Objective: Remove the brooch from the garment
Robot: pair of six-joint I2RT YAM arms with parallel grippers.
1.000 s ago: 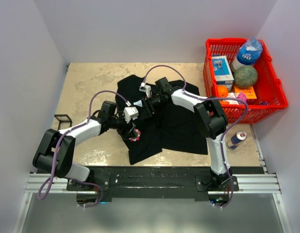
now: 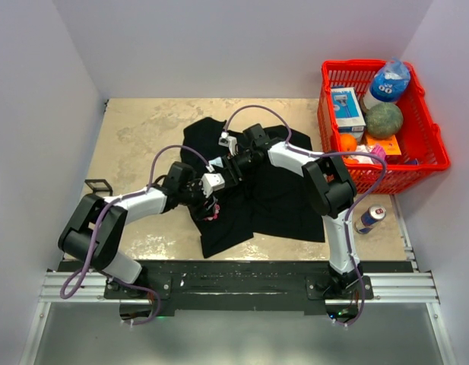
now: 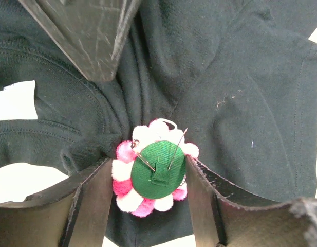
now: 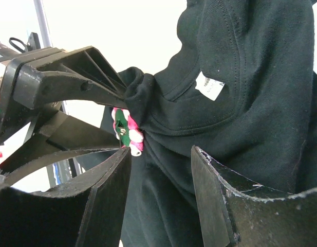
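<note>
The brooch point(image 3: 159, 170), a green disc ringed with pink and white pompoms with a pin on top, lies on the black garment point(image 2: 287, 205). In the left wrist view my left gripper has a fingertip at either side of it, part open around it; whether it grips is unclear. A fold of cloth lies beside the brooch. My right gripper is part open above the garment, to the right of the brooch, with dark fabric between and beyond its fingers. In the right wrist view the left gripper partly hides the brooch.
A red basket point(image 2: 420, 167) of goods stands at the back right, with a can point(image 2: 370, 219) in front of it. A small black frame point(image 2: 99, 185) lies at the left. Bare tabletop point(image 2: 131, 129) shows at the back left.
The left arm has shifted slightly to the right, its wrist now a little further over the brooch. The right arm looks almost unchanged.
</note>
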